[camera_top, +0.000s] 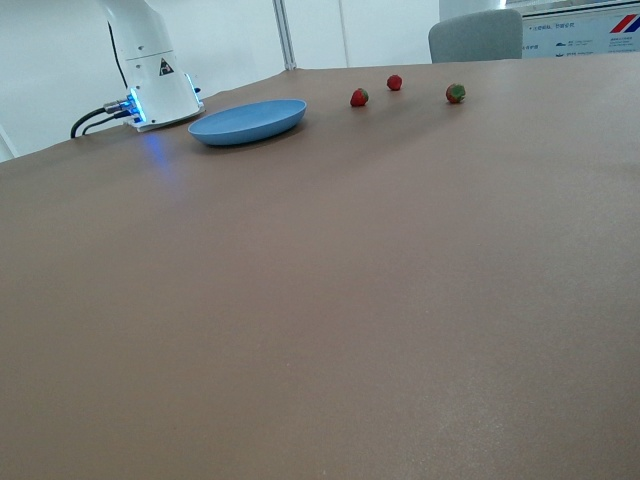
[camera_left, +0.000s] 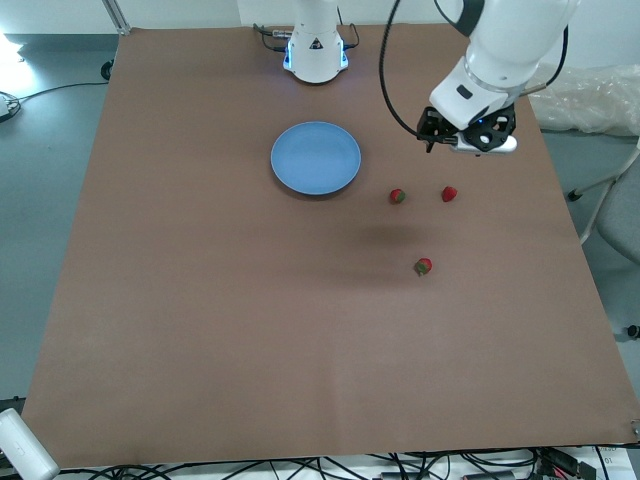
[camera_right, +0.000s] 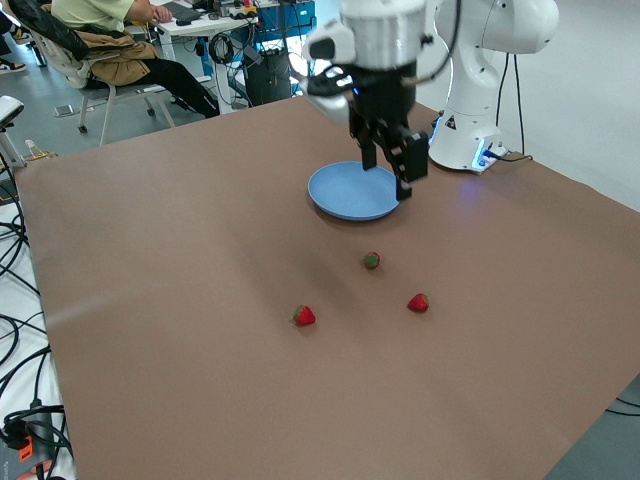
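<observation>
A blue plate (camera_left: 315, 157) (camera_top: 247, 122) (camera_right: 352, 190) lies on the brown table (camera_left: 320, 340). Three strawberries lie loose to its right in the left view: one near the plate (camera_left: 397, 196), a red one farther right (camera_left: 450, 194), and one lower down (camera_left: 423, 266). My gripper (camera_left: 470, 138) (camera_right: 388, 172) hangs in the air at the upper right of the left view, above the table and right of the plate; in the right view it is in front of the plate. Its fingers are open. The top view does not show it.
My white arm base (camera_left: 316, 55) stands at the back of the table, with cables beside it. A grey chair (camera_left: 620, 210) is off the right edge. Most of the table's front is clear.
</observation>
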